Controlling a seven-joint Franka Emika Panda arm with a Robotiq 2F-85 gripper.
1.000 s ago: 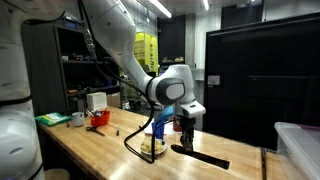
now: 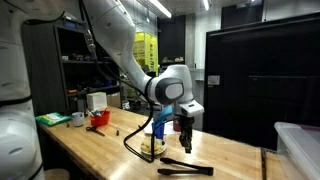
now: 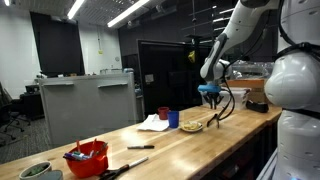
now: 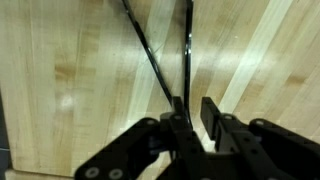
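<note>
A black, tong-like tool with two long arms (image 2: pixel 186 165) lies on the wooden table, just below my gripper (image 2: pixel 187 143). In the wrist view its two dark arms (image 4: pixel 187 45) spread apart at the top and draw closer near my gripper. The fingers (image 4: pixel 181 108) stand part open, with a gap in which only the wood shows. One arm of the tool passes behind the left fingertip, so the spot where the arms meet is hidden. In exterior view 2 the tool is small and hard to make out.
Left of my gripper stand a yellow bowl (image 2: pixel 152 145) and a blue cup (image 3: pixel 173 118). A red basket with utensils (image 3: pixel 87 160) is at the far end. A clear plastic bin (image 2: pixel 298 147) borders the right side. The table's middle is mostly free.
The black tool was hanging slanted under my gripper with its arms together. Now it lies on the table with its arms spread, and the fingers have parted. The arm has barely moved.
</note>
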